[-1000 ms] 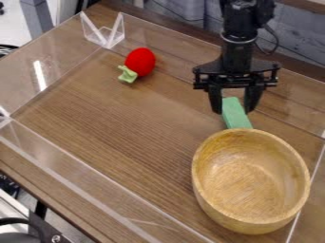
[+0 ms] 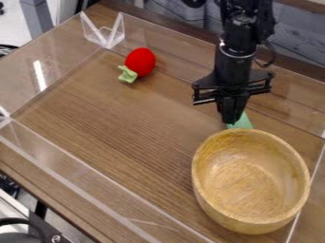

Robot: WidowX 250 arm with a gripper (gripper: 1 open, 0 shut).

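The black gripper (image 2: 229,101) points down over a green object (image 2: 241,123), which shows just below its fingers and behind the tan bowl's rim. The fingers look close together; whether anything is between them is hidden. The large tan bowl (image 2: 249,180) sits at the lower right of the camera view.
A red round object (image 2: 140,61) and a small light green item (image 2: 127,74) lie at the upper left, near a clear plastic container (image 2: 105,32). The left and middle of the wooden table (image 2: 102,142) are clear.
The gripper has come down over the green object, covering more of it than a second ago.
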